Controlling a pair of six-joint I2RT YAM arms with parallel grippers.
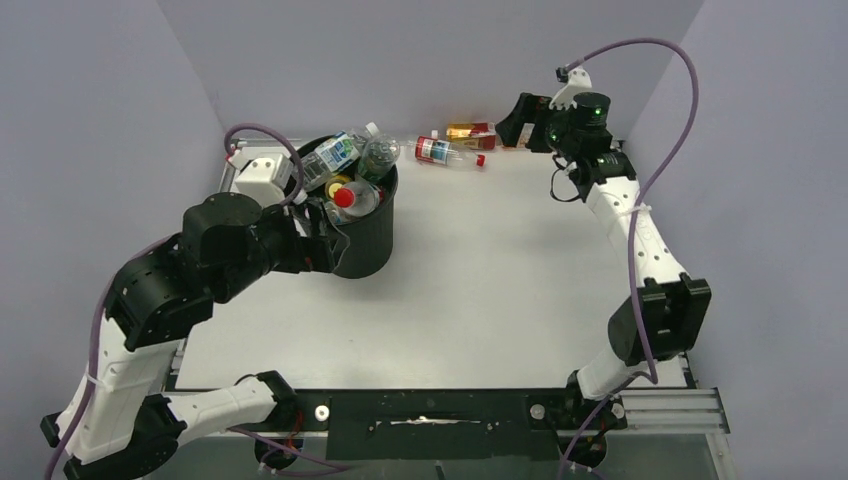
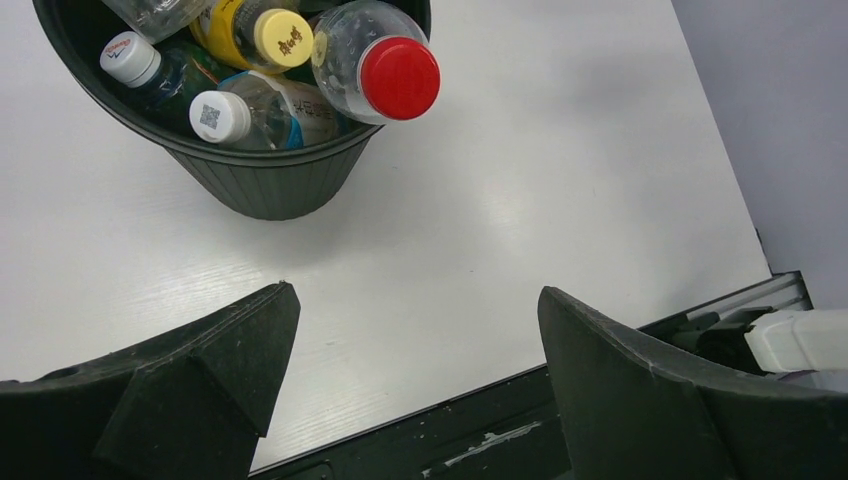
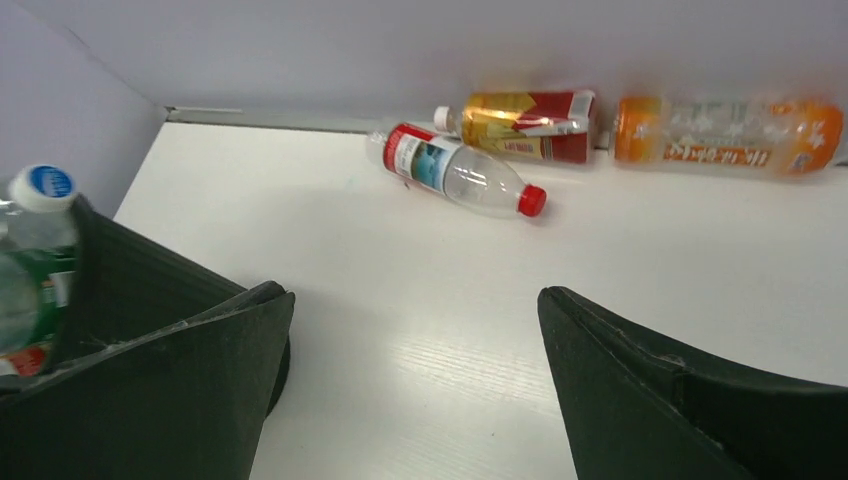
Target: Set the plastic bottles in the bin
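Observation:
The dark bin is crammed with plastic bottles, some reaching above its rim. My left gripper is open and empty, just in front of the bin. My right gripper is open and empty, raised toward the back right. At the back of the table lie a red-capped clear bottle, a red-and-yellow bottle and an orange-ended bottle, the last partly hidden by the right arm in the top view.
Grey walls enclose the sides and back. The white tabletop is clear in the middle and front.

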